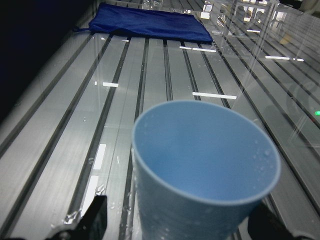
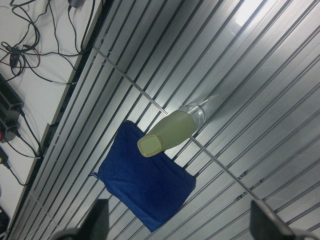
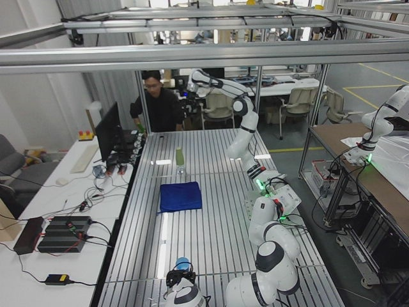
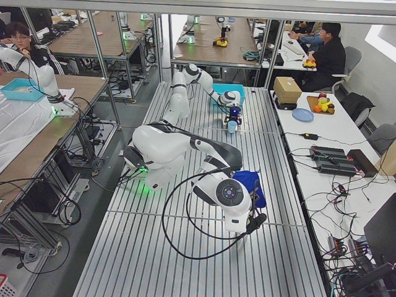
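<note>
A light-blue cup (image 1: pixel 200 160) stands upright on the slatted table, close between the fingers of my low left gripper (image 3: pixel 181 276), which look open; whether they touch it I cannot tell. In the right camera view the cup (image 4: pixel 232 126) is at the far end. A folded blue cloth (image 2: pixel 142 175) lies mid-table, with a green bottle with a clear base (image 2: pixel 172 130) upright just beyond it. My right gripper is raised high over that end of the table, open, with nothing visible between its fingers.
A turquoise bin (image 4: pixel 240 91) sits at the far end in the right camera view. A white side table (image 4: pixel 325 130) holds electronics, cables, a box and fruit. Much of the slatted table is bare. A person stands beyond the table in the left camera view.
</note>
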